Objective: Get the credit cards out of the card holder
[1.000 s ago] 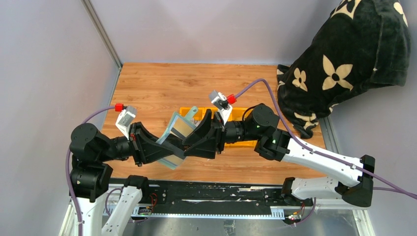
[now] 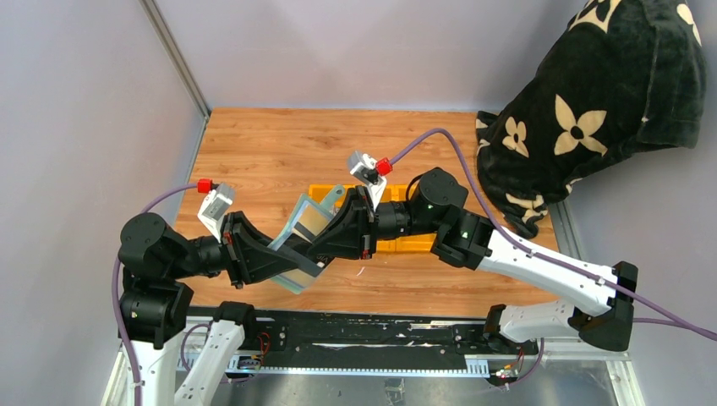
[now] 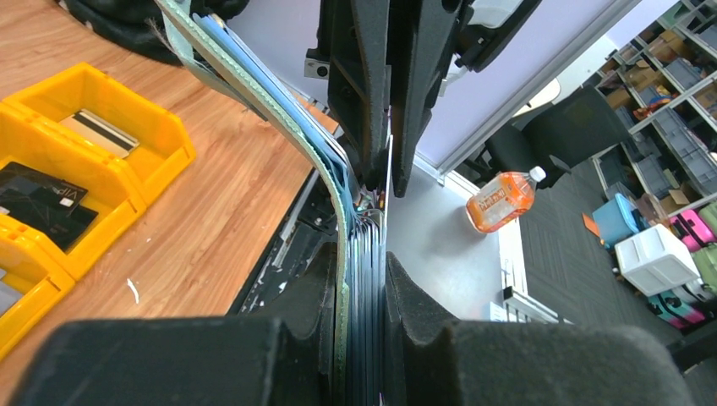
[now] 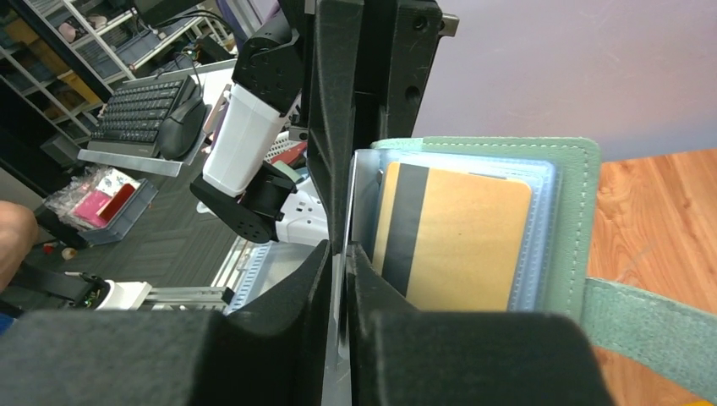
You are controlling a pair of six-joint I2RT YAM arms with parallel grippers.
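The open mint card holder (image 2: 300, 279) hangs between both grippers above the table, clear sleeves fanned along its spine (image 3: 363, 279). My left gripper is shut on it. A gold card (image 4: 457, 237) with a dark stripe sits in a clear sleeve in the right wrist view. My right gripper has its fingertips at the edge of that sleeve, close together around a thin layer; whether they grip it cannot be told.
Yellow bins (image 3: 169, 152) with cards inside stand on the wooden table (image 2: 254, 144) below the holder. A dark patterned cloth (image 2: 592, 101) drapes at the back right. The table's back is otherwise clear.
My right gripper has moved slightly left, toward my left gripper and the holder. The left arm and the holder are nearly still.
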